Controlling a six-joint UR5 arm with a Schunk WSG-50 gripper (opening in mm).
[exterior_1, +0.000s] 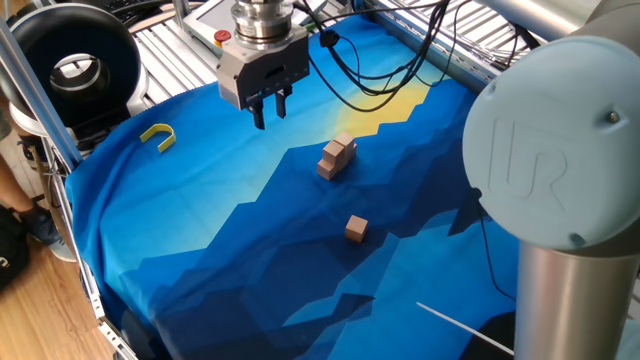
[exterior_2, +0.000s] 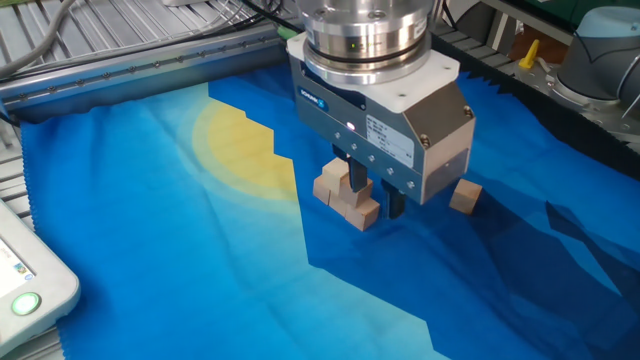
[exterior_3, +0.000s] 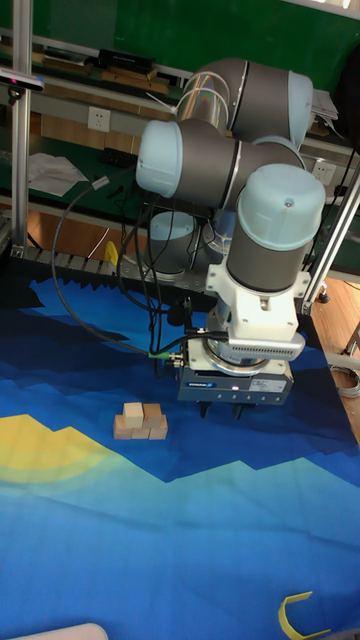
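My gripper (exterior_1: 270, 114) hangs above the cloth, pointing down. Its two dark fingers (exterior_3: 206, 409) stand apart with nothing between them, so it is open. A small stack of wooden cubes (exterior_1: 336, 157) sits on the dark blue part of the cloth. In exterior view 2 the stack (exterior_2: 346, 194) shows a lower row with a cube on top, partly hidden behind a finger. Exterior view 3 has the stack (exterior_3: 140, 420) to the left of the gripper (exterior_3: 222, 414), clear of it. A single wooden cube (exterior_1: 356, 229) lies apart from the stack; exterior view 2 shows this cube (exterior_2: 466, 197) too.
Blue patterned cloth (exterior_1: 200, 200) covers the table, with wide free room around the cubes. A yellow curved strip (exterior_1: 158, 136) lies near its edge. Black cables (exterior_1: 375, 90) loop beside the gripper. The arm's large blue cap (exterior_1: 560, 140) fills the right of exterior view 1.
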